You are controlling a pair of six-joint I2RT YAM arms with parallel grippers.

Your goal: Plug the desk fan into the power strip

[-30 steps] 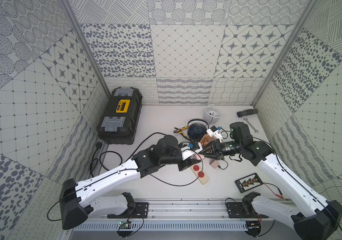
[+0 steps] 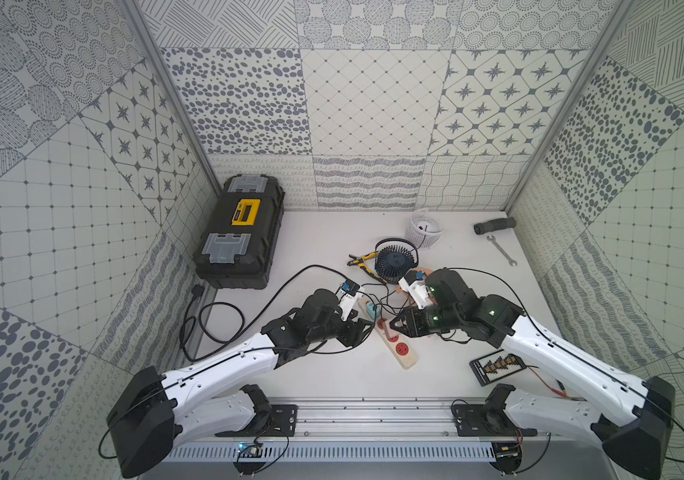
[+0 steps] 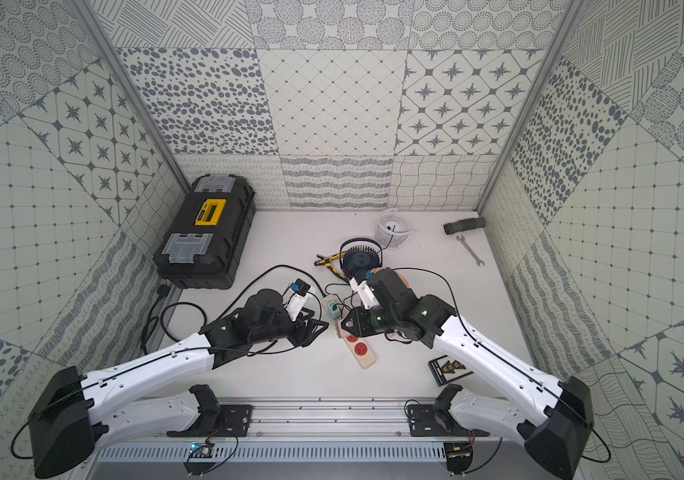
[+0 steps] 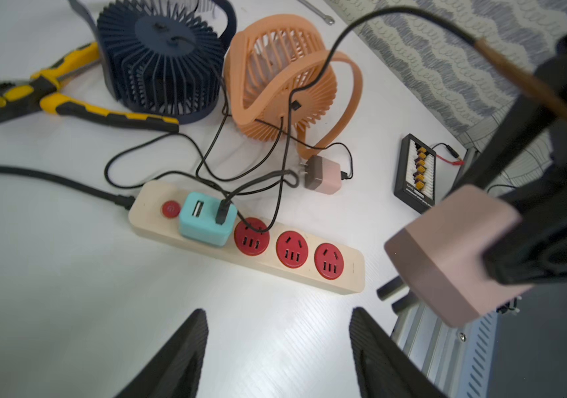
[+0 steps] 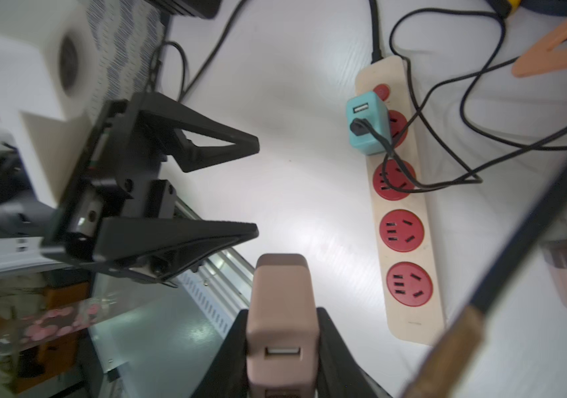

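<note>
In the left wrist view, the cream power strip (image 4: 147,212) lies on the table with several red sockets, and a teal adapter (image 4: 197,229) sits in it with a black cable attached. My right gripper is shut on a pink adapter (image 5: 282,298), held above the table beside the strip. Two metal prongs (image 4: 399,301) stick out of this adapter. My left gripper is open and empty, left of the right one. A navy fan (image 4: 164,56) and an orange fan (image 4: 280,86) stand behind the strip.
A second pink adapter (image 4: 323,175) with a cable lies behind the strip. Pliers (image 4: 37,99), a white fan (image 2: 423,230), a wrench (image 2: 503,251), a black board with yellow parts (image 2: 497,366) and a toolbox (image 2: 241,232) surround the area. Loose cables cross the strip. Front-left table is clear.
The grippers, close together a second ago, have moved apart. My left gripper has drawn back to the left, while the right one has shifted left and towards the front, over the strip.
</note>
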